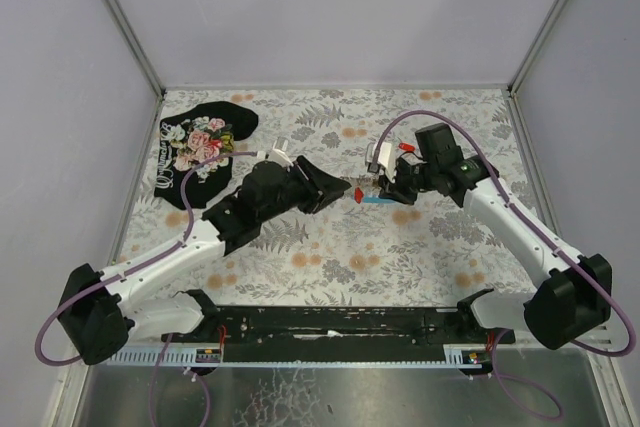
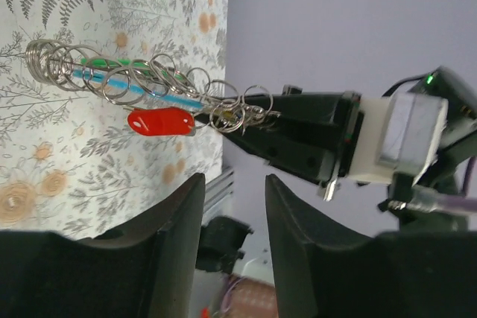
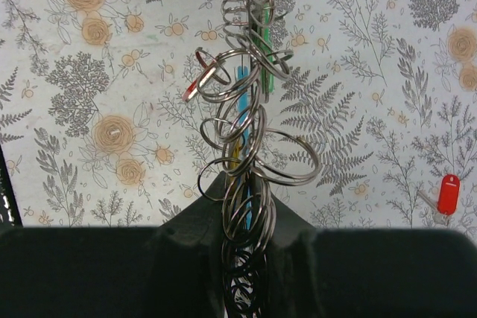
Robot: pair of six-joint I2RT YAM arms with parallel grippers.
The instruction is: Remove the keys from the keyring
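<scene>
A long tangle of metal rings [image 2: 119,80] holds keys, among them a red tag [image 2: 162,121], a blue one [image 2: 179,99] and a green one [image 3: 267,53]. My right gripper [image 1: 390,185] is shut on the keyring bunch, which runs from between its fingers in the right wrist view. My left gripper [image 1: 340,189] is open just left of the bunch, facing the red tag, its fingertips apart from the rings in the left wrist view.
A separate red-tagged key [image 3: 447,194] lies on the floral mat [image 1: 300,267]. A black cloth with roses [image 1: 200,147] lies at the back left. The front middle of the mat is clear.
</scene>
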